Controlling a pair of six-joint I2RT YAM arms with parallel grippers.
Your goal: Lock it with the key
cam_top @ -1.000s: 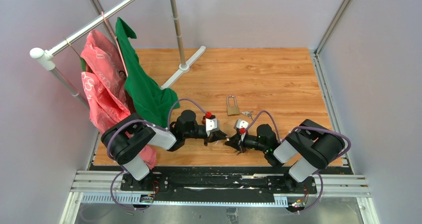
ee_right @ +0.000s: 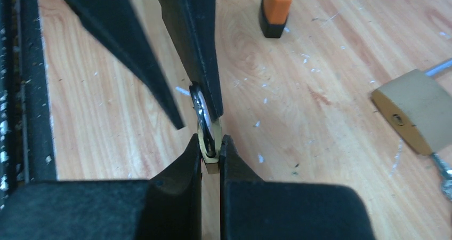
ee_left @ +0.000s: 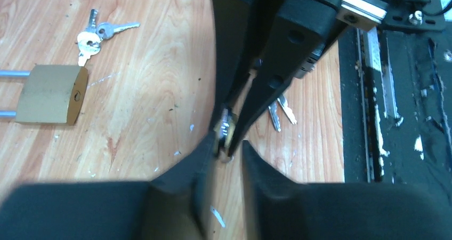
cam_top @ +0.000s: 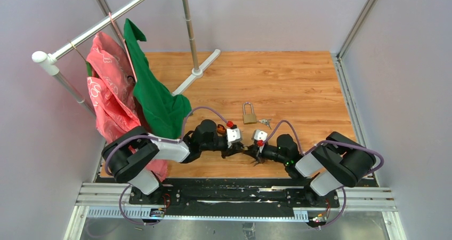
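Observation:
A small brass padlock with a shiny shackle [ee_right: 211, 144] stands on edge between the fingertips of my right gripper, which is shut on it. My left gripper is part open around the shackle end. One of its fingers [ee_right: 205, 64] lies against or very near the shackle; the other is clearly apart. In the left wrist view the small padlock [ee_left: 226, 128] shows between the right fingers, and the left fingertips are blurred. Two keys [ee_left: 281, 112] rest on the table below the right gripper. From the top, the grippers hide most of the small padlock.
A larger brass padlock [cam_top: 249, 118] lies behind the grippers, its keys [cam_top: 265, 122] beside it. An orange and black object [ee_right: 277, 8] is near the left arm. Hanging clothes [cam_top: 160, 98] fill the left side. Free table lies at the back right.
My left gripper has moved right and slightly forward, closing the gap to the right gripper. The right gripper has hardly moved, and the larger padlock lies where it was.

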